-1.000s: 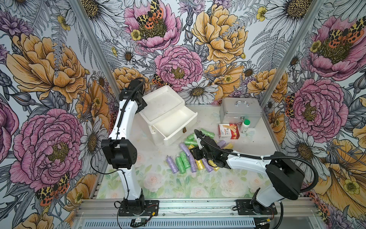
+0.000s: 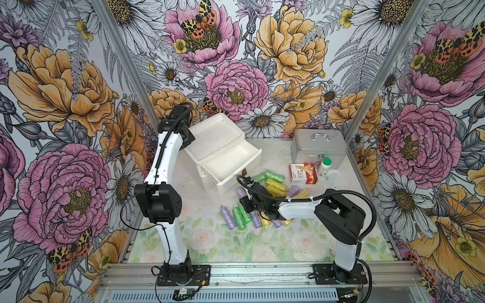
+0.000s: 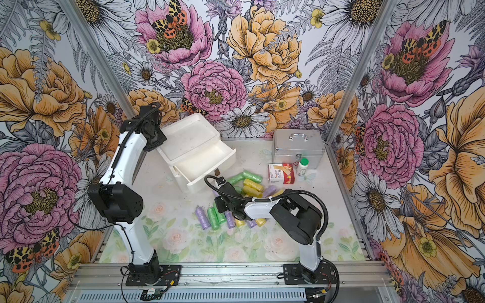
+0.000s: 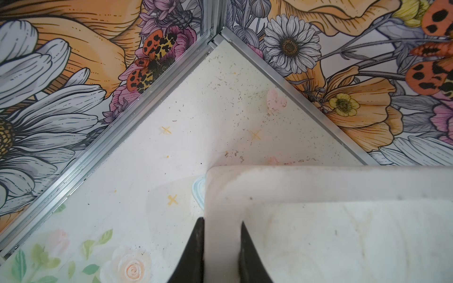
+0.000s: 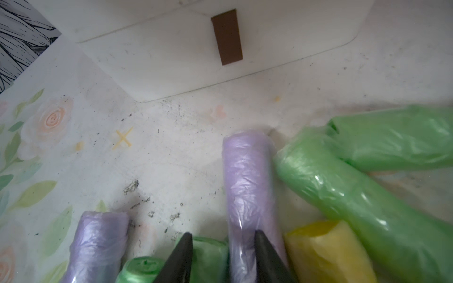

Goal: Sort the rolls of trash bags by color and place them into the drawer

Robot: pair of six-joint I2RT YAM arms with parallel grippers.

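My left gripper is shut on the rim corner of the white drawer box [image 2: 214,132], whose drawer [image 2: 229,164] is pulled out and looks empty. Purple, green and yellow trash bag rolls lie in a loose cluster in front of it. In the right wrist view my right gripper is open, low over the cluster, its fingers beside a purple roll [image 5: 247,174] and a green roll [image 5: 203,254]. A second purple roll [image 5: 96,235] lies to the left, and a yellow roll [image 5: 330,247] to the right.
A silver metal case [image 3: 298,149] stands at the back right, with a red-and-white carton [image 3: 280,173] and a green-capped bottle [image 3: 302,166] before it. The front of the table [image 3: 176,242] is mostly clear. Floral walls enclose the back and sides.
My right gripper has moved leftward over the rolls, its arm bending upward at the elbow. The left arm and drawer box look unmoved.
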